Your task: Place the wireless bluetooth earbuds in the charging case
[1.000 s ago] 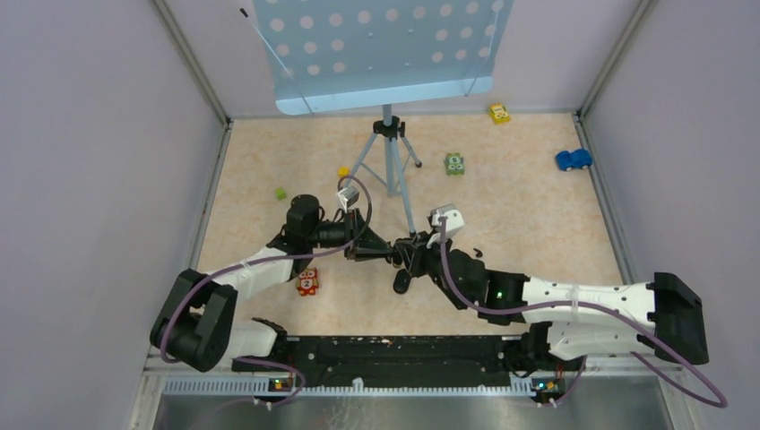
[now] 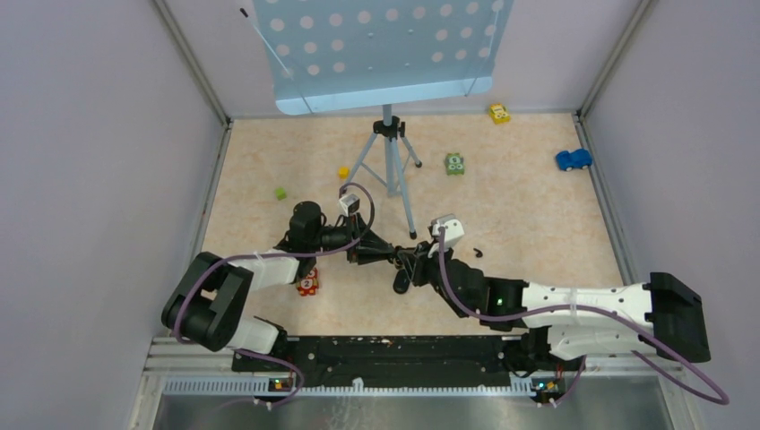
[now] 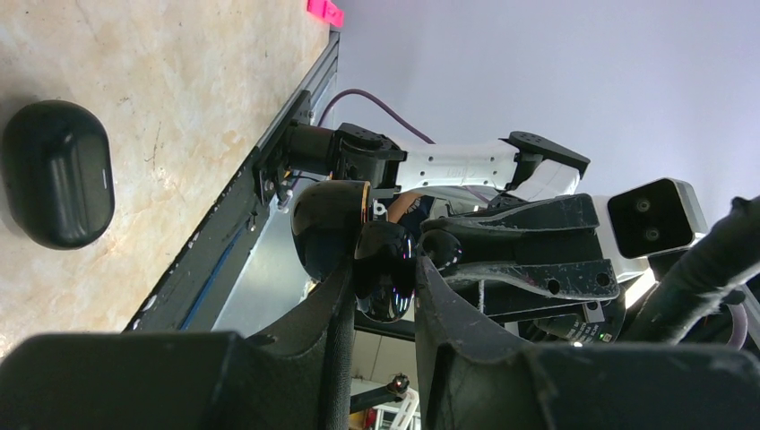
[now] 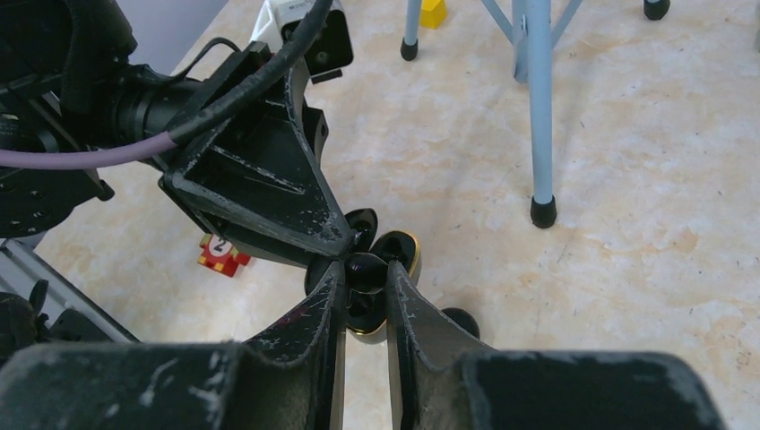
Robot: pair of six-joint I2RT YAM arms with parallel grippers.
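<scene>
The charging case (image 4: 401, 245), glossy black with a gold rim, is held above the table by my left gripper, shut on it. In the left wrist view a rounded black part of the case (image 3: 327, 224) shows past the fingertips. My right gripper reaches to the case from the right. A small shiny black earbud (image 4: 366, 272) sits between its fingertips, close against the case; whether they grip it firmly I cannot tell. The slot under the earbud is hidden. A small dark piece, perhaps another earbud (image 2: 478, 253), lies on the table to the right.
A black oval object (image 3: 56, 175) lies on the table below the grippers. Legs of a tripod (image 2: 392, 161) stand just behind. A red block (image 2: 307, 282) is beside the left arm. Bare table extends to the right, with a green block (image 2: 454, 163) and a blue car (image 2: 574, 159) farther back.
Over the last second the left arm has shifted slightly right and toward the front. My right gripper has moved a little down and toward the front, staying at the case. The objects on the table have not moved.
</scene>
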